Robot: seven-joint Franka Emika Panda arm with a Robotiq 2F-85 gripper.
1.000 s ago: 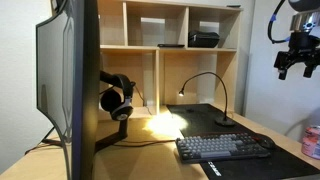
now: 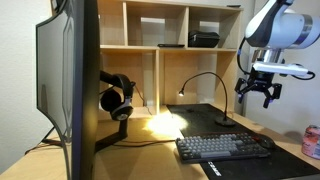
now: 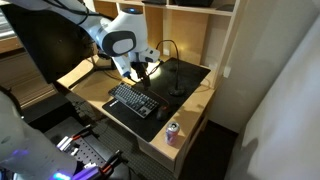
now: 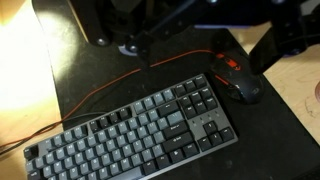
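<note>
In exterior view 1 my gripper (image 2: pixel 256 96) hangs in the air at the right, above the desk, its fingers apart with nothing between them. A dark grey keyboard (image 2: pixel 220 147) lies on the black desk mat, and a black mouse (image 2: pixel 263 141) sits off its right end. From the wrist, the keyboard (image 4: pixel 135 135) shows below the open fingers, which reach in dark from the top edge. The mouse (image 4: pixel 234 78) is at the right in that view, with red accents; a thin red cable curves across the mat.
A black desk lamp (image 2: pixel 224 119) with a curved neck stands behind the keyboard. A pinkish can (image 3: pixel 172 131) stands at the desk's front corner. A large monitor (image 2: pixel 72 85) blocks the left side, and wooden shelves (image 2: pixel 150 55) rise behind. Part of the mat is clear.
The desk objects have stayed put.
</note>
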